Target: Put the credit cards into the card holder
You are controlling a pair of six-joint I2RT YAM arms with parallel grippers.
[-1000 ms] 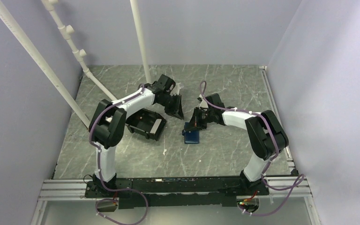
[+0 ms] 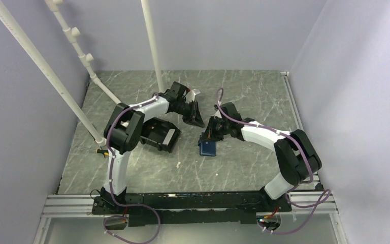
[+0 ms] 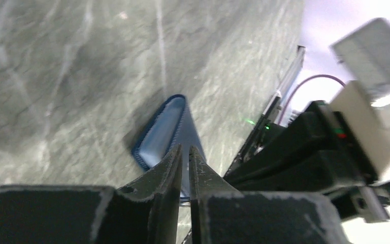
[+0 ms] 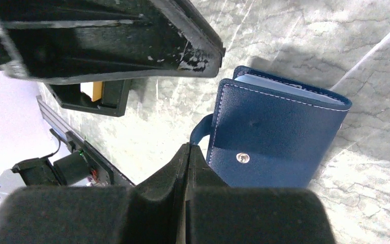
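Note:
A dark blue card holder (image 2: 207,149) with white stitching and a snap lies on the marble table; in the right wrist view the holder (image 4: 271,137) has its top edge slightly parted, showing a pale interior. My right gripper is shut at the holder's left side, at its thin strap (image 4: 201,129); whether the strap is pinched I cannot tell. My left gripper (image 2: 197,122) is just behind and above the holder. In the left wrist view its fingertips (image 3: 168,173) appear close together, over the holder. No loose card is clearly identifiable.
A black tray (image 2: 155,133) with a pale item sits left of the holder. White pipes (image 2: 56,76) stand along the left and back. A yellow-handled tool (image 2: 102,151) lies at the left edge. Table is clear at the right and front.
My right arm's elbow has moved toward the front right since a second ago, its gripper staying at the holder.

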